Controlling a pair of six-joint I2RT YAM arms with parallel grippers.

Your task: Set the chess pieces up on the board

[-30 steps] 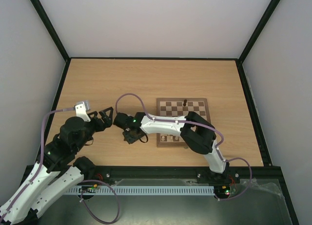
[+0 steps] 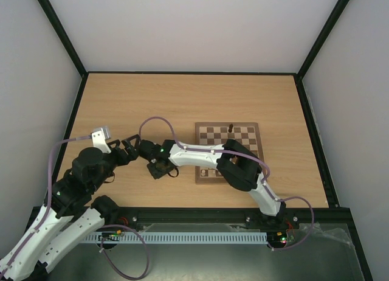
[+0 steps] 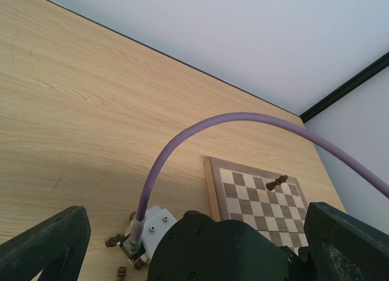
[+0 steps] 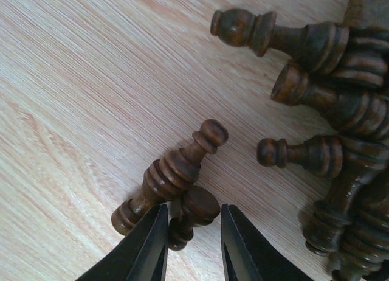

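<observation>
In the right wrist view my right gripper is part open, its two fingers apart. A small dark pawn point(image 4: 199, 204) shows in the gap at the fingertips, and whether they touch it I cannot tell. A taller dark piece point(image 4: 171, 174) lies against it, partly behind the left finger. More dark pieces point(image 4: 343, 98) are heaped on the right. My left gripper point(image 2: 132, 146) stands wide open; in its own view no chess piece is held. The chessboard point(image 2: 199, 134) carries one dark piece point(image 2: 230, 128) at its far edge and small light pieces point(image 2: 204, 173) at the near left.
My right arm point(image 2: 203, 157) stretches over the board and hides part of it. Close to the right wrist, the left gripper leaves little room between the arms. The back of the table point(image 2: 182, 95) is clear.
My right arm's wrist has shifted left. The left arm moved slightly left; the board looks unchanged.
</observation>
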